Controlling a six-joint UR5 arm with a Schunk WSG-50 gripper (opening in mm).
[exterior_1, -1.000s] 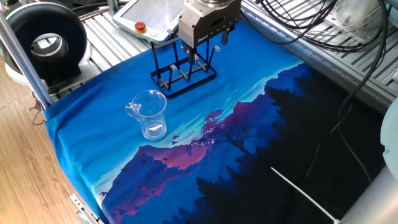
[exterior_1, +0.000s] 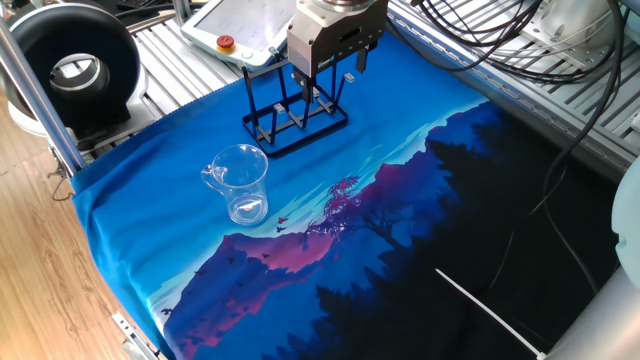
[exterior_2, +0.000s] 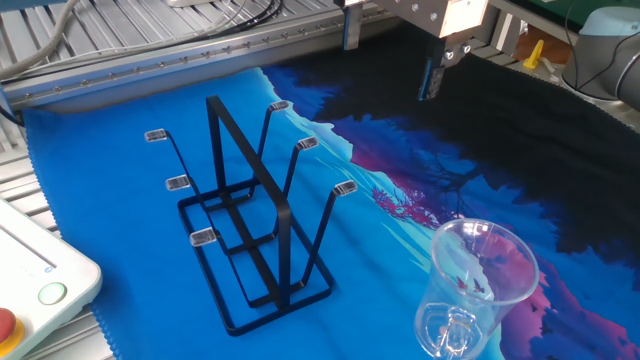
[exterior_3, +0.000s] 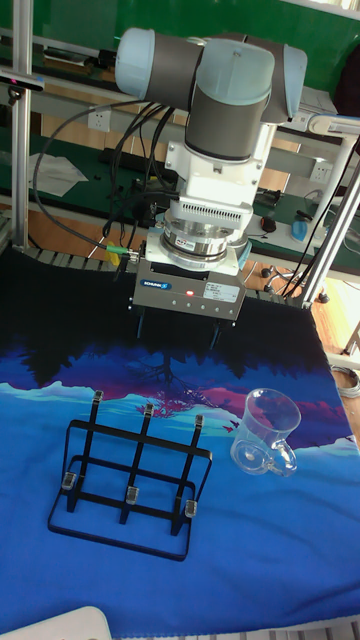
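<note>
A clear cup with a side handle (exterior_1: 240, 184) stands upright on the blue printed cloth, its mouth upward; the handle shows plainly in exterior view 3. Close by is a black wire rack (exterior_2: 285, 255) with several upturned prongs tipped in clear pads, and nothing hangs on it. My gripper (exterior_2: 390, 72) is in the air over the dark part of the cloth, its two fingers wide apart and nothing between them. Exterior view 3 has the gripper (exterior_3: 176, 341) beyond the rack and the cup (exterior_3: 266, 427), touching neither.
The cloth (exterior_1: 400, 290) is mostly bare. A teach pendant with a red stop button (exterior_1: 226, 43) lies at its edge near the rack. Black cables (exterior_1: 560, 150) run along one side, and a thin white stick-like item (exterior_1: 490, 312) crosses the dark area.
</note>
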